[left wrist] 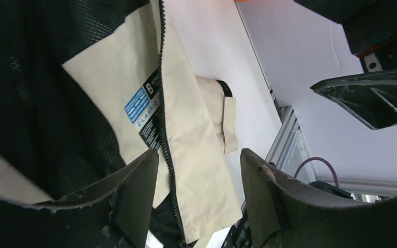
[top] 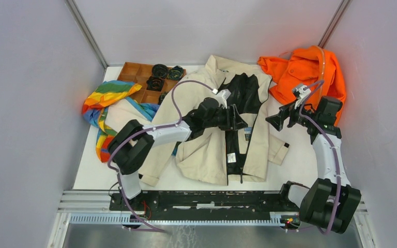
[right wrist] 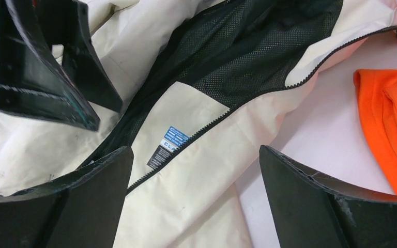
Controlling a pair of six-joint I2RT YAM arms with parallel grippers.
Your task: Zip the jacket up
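Observation:
A cream jacket (top: 201, 160) lies spread on the white table, its front unzipped and the black mesh lining (top: 240, 93) showing between the two halves. Dark zipper teeth (left wrist: 169, 165) run down the edge of its right-hand front panel (right wrist: 196, 175), beside a blue and black label (left wrist: 143, 111). Over the jacket's middle, above the lining, hovers my left gripper (top: 240, 124); its fingers (left wrist: 139, 191) stand apart with jacket and bare table seen beyond them. My right gripper (top: 273, 122) is at the jacket's right side, fingers (right wrist: 310, 191) wide apart and empty. A zipper slider cannot be made out.
An orange garment (top: 310, 72) is heaped at the back right. The compartmented wooden box (top: 134, 72) holding dark round items sits at the back left, near a rainbow-coloured cloth (top: 103, 103). Bare table (top: 297, 165) shows at the front right.

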